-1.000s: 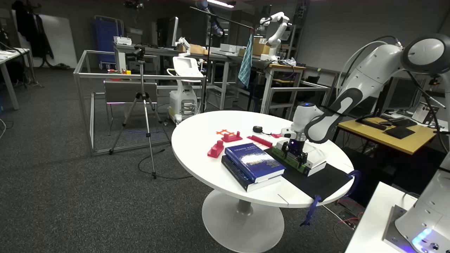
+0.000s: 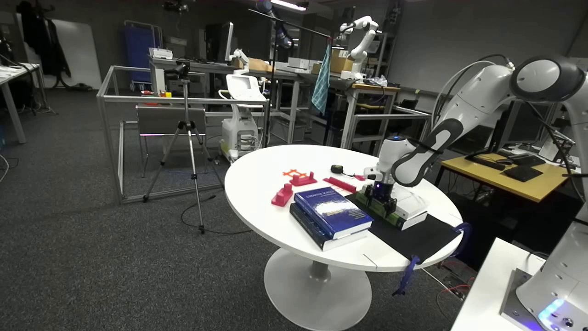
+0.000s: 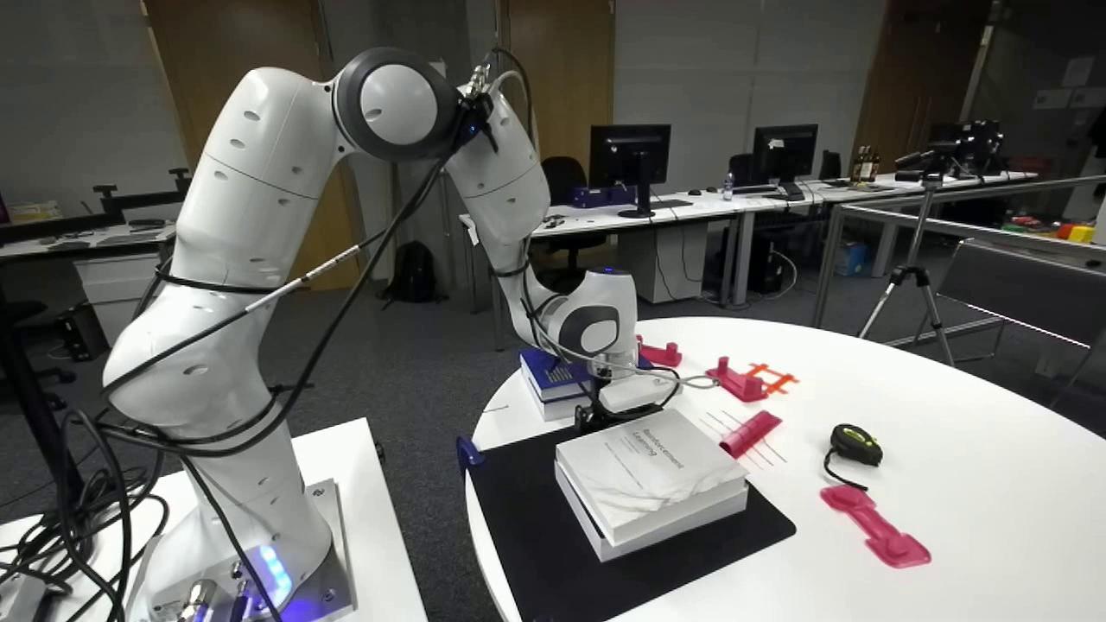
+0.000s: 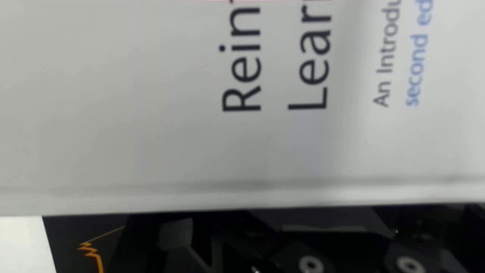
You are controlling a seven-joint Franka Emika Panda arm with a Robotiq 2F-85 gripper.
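A white book titled as a reinforcement learning introduction [image 3: 651,468] lies on top of another book, this lower one showing a green spine [image 2: 380,208] in exterior view 1. Both rest on a black mat [image 3: 529,529]. My gripper [image 2: 379,203] points down beside the spine side of this stack, on the side facing the blue books. Its two fingers stand apart, so it is open, and nothing shows between them. In the wrist view the white cover [image 4: 150,113] fills most of the picture; the fingertips are not clear there.
A blue book [image 2: 333,212] lies on a darker one beside the mat. Pink printed parts [image 3: 876,527], a pink bar [image 3: 748,434], an orange lattice [image 3: 772,378] and a tape measure [image 3: 856,444] occupy the round white table [image 3: 995,466]. Its far left area in exterior view 1 is clear.
My gripper has shifted slightly left in exterior view 1, still beside the book stack. The books have not visibly moved.
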